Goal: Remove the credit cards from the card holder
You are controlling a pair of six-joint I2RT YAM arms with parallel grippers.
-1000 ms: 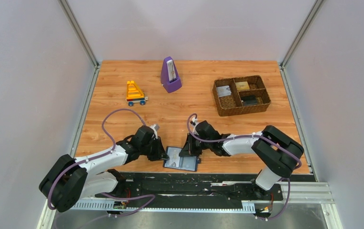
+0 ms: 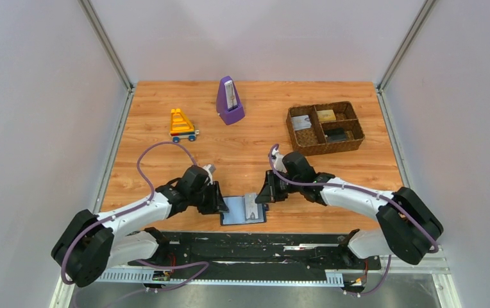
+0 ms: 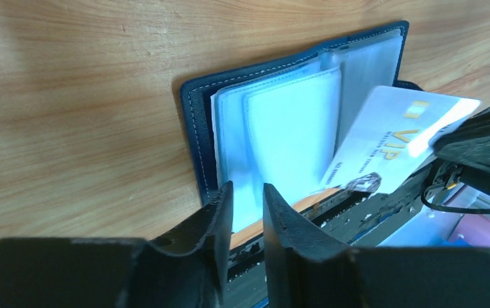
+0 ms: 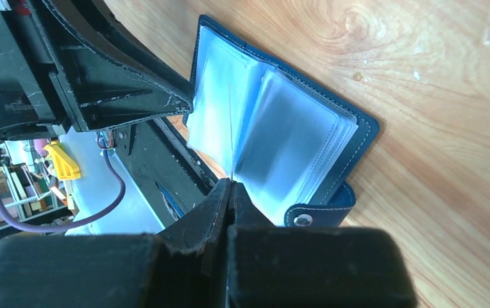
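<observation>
The open card holder [image 2: 235, 212] lies at the table's front edge, its blue leather cover and clear sleeves [image 3: 287, 128] visible. My right gripper [image 2: 264, 196] is shut on a white VIP card, lifted over the holder's right side; in the right wrist view the card shows edge-on as a thin line. My left gripper hangs at the holder's left side with its fingertips a little apart, nothing seen between them.
A wicker basket [image 2: 324, 145] with cards and other items stands back right. A purple metronome [image 2: 229, 109] and yellow toy [image 2: 180, 125] are at the back. Mid-table is clear.
My right gripper has moved rightward, and the card with it has shifted right over the holder. The left arm has barely moved.
</observation>
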